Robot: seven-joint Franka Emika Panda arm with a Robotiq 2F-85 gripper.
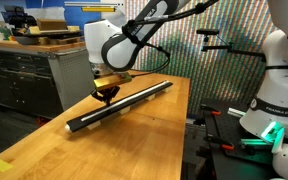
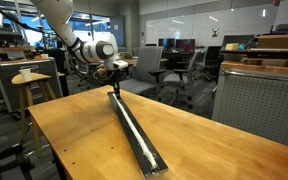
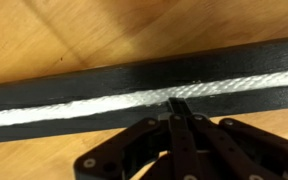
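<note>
A long black bar (image 1: 124,105) lies on the wooden table, with a white strip (image 3: 104,107) running along its middle. In the wrist view, the strip looks like a braided rope or cord. My gripper is shut, its fingertips together at the strip's lower edge. Nothing shows between them. From exterior view 1, the gripper (image 1: 107,98) is low over the bar, nearer its left end. Whether the tips touch the strip or hover just above it, I cannot tell. Exterior view 2 has the bar (image 2: 149,157) stretching away toward the gripper at its far part.
The wooden table (image 2: 219,135) is bare around the bar. A wooden stool (image 2: 32,85) stands beside the table at the left. Grey chairs (image 2: 179,85) and a cabinet (image 2: 254,105) stand beyond it.
</note>
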